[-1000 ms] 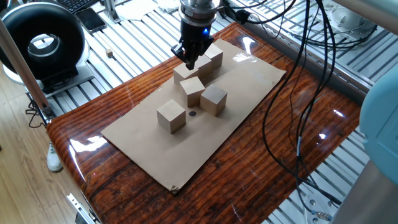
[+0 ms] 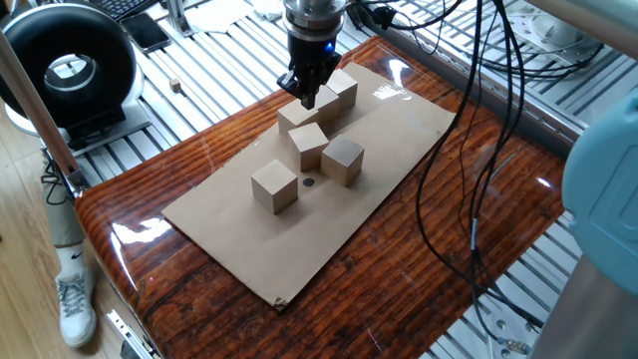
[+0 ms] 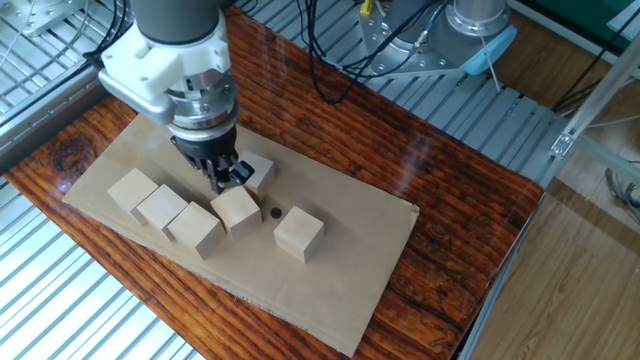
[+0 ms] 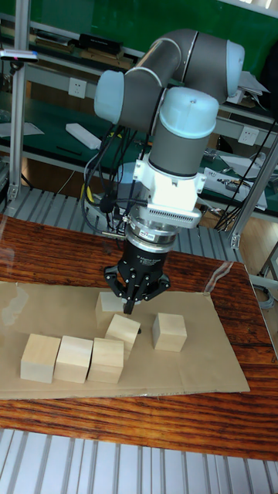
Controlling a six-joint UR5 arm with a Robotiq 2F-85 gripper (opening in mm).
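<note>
Several plain wooden cubes stand on a brown cardboard sheet. Three form a tight row: an end cube, a middle cube and another end cube. Close to that row is a turned cube. Behind it, partly hidden by the gripper in exterior view 3, is another cube. A separate cube sits apart, beyond a small dark round spot. Above the cubes hangs my black gripper, pointing down; its fingertips come together with nothing visible between them.
The cardboard lies on a glossy wooden table. Black cables hang along one side of exterior view 1. Bare cardboard extends past the separate cube. A person's shoe is on the floor beside the table.
The upper part of the gripper has shifted slightly left in exterior view 1, and the hanging cables have swung left. The person's foot has moved. All cubes are where they were.
</note>
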